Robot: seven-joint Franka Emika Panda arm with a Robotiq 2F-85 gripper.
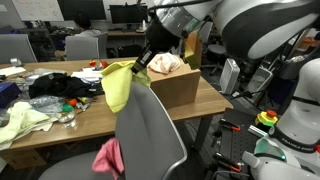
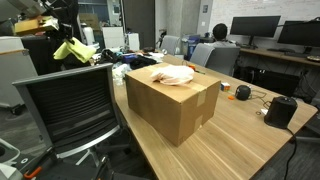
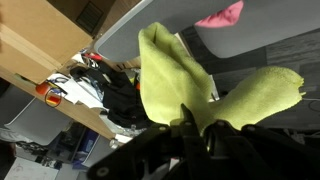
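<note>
My gripper (image 1: 145, 67) is shut on a yellow cloth, which hangs crumpled above the top of a grey chair's backrest (image 1: 147, 125). The wrist view shows the yellow cloth (image 3: 170, 85) spreading out from the fingers and beyond their black tips. In exterior view 2 the same cloth (image 2: 75, 51) hangs just over the dark mesh of the chair back (image 2: 80, 105); whether its lower edge touches the chair I cannot tell. A pink cloth (image 1: 108, 158) lies low at the chair, by the seat.
A cardboard box (image 2: 172, 108) with a pale pink cloth (image 2: 172, 74) on top stands on the wooden table (image 2: 235, 135) beside the chair. Black bags (image 1: 65, 83) and a pale green cloth (image 1: 27, 121) lie farther left on the table.
</note>
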